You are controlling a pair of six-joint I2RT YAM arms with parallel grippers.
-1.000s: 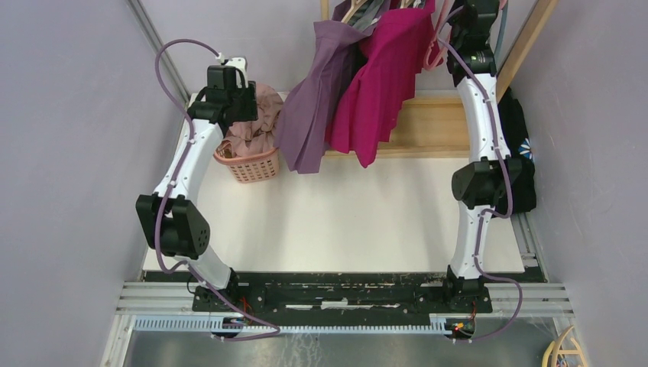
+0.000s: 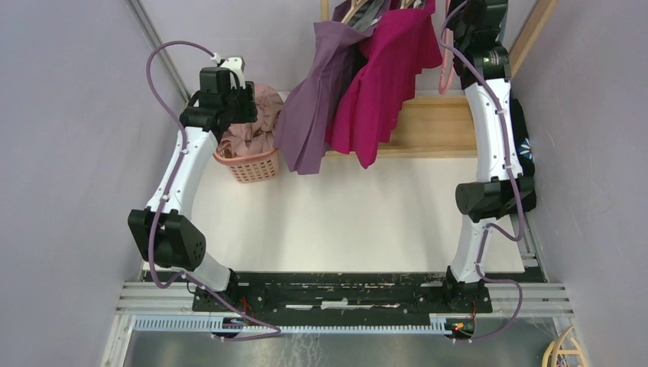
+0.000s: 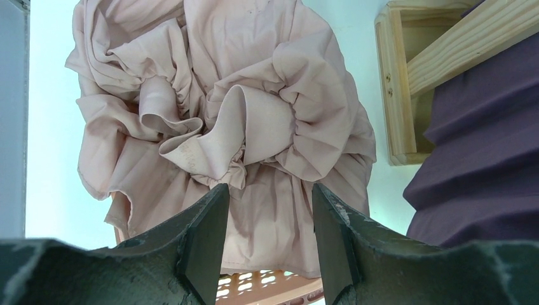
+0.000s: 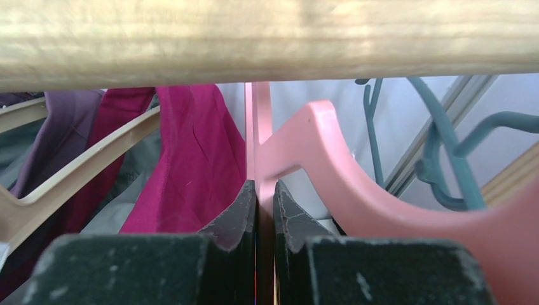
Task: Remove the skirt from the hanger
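Observation:
A pale pink skirt [image 3: 273, 121] lies crumpled in the basket [image 2: 256, 170], bunched and folded, with part of it draping over the rim. Above it hangs my left gripper, its fingers apart and nothing gripped between them. At the upper right, beneath the wooden rail [image 4: 267, 41], my right gripper is shut on a pink hanger [image 4: 318, 136]. No garment shows on this hanger, which also appears as a pink loop [image 2: 445, 76] in the top view.
Purple [image 2: 317, 92] and magenta [image 2: 382, 84] garments hang from cream-coloured hangers at the centre. Blue-green hangers [image 4: 454, 149] are close by on the right. A black cloth [image 2: 523, 153] lies by the right wall. The front of the white table [image 2: 351, 222] is bare.
The left arm shifted slightly left above the basket. The hanging garments look the same.

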